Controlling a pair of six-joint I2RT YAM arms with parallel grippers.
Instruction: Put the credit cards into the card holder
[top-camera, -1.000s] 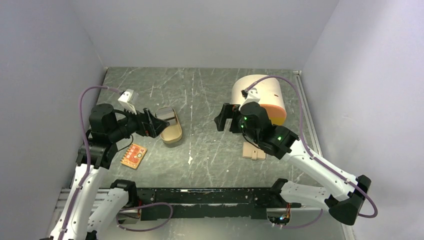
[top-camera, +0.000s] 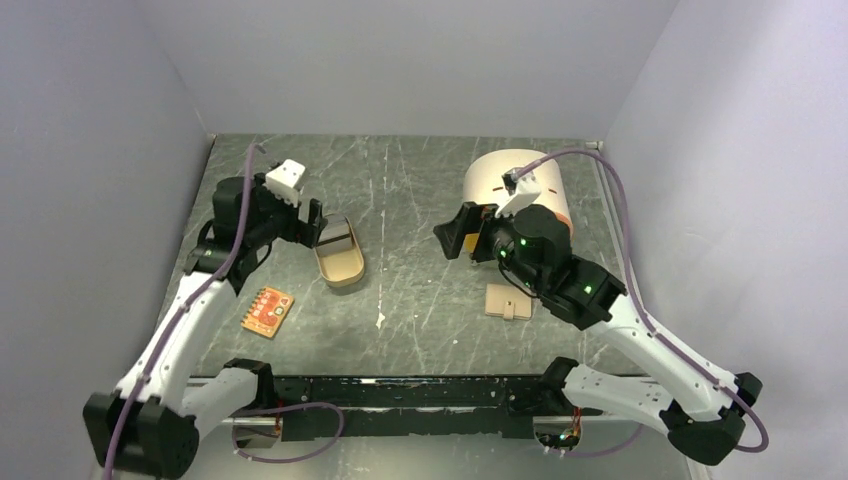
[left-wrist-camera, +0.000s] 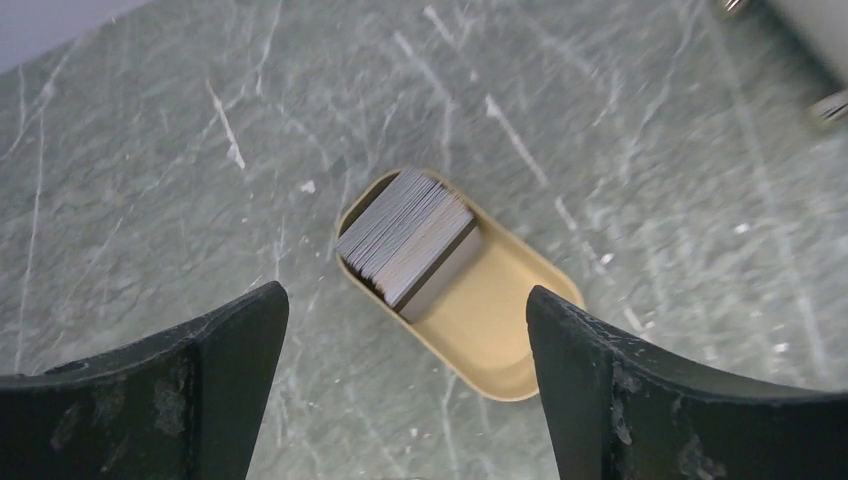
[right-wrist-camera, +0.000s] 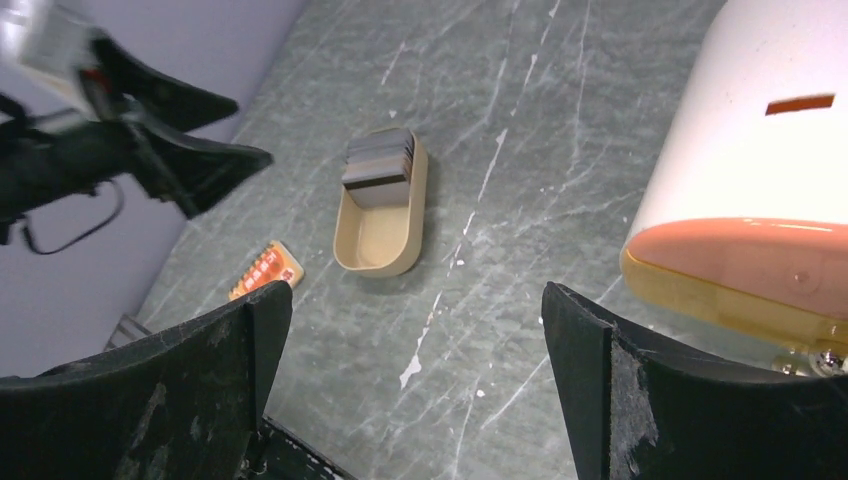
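Note:
A tan oval open-topped holder (left-wrist-camera: 515, 275) stands left of the middle of the table. Its far end holds a tight row of several thin grey cards (left-wrist-camera: 405, 235); its near end is empty. My left gripper (top-camera: 309, 226) hangs above and just left of this holder, open and holding nothing. A folded tan wallet (top-camera: 508, 302) with a snap strap lies flat at the right front. Over the right-centre of the table, back-left of the wallet, is my right gripper, also open with nothing between its fingers.
An orange spiral notebook (top-camera: 268, 313) lies at the left front. At the back right sits a big cream rounded object (top-camera: 513, 172) with an orange rim, close to the right gripper. The table's middle is clear.
In the top view my left gripper has moved toward the back and slightly left. The right arm has shifted a little to the right. Holder, cards and wallet stay put.

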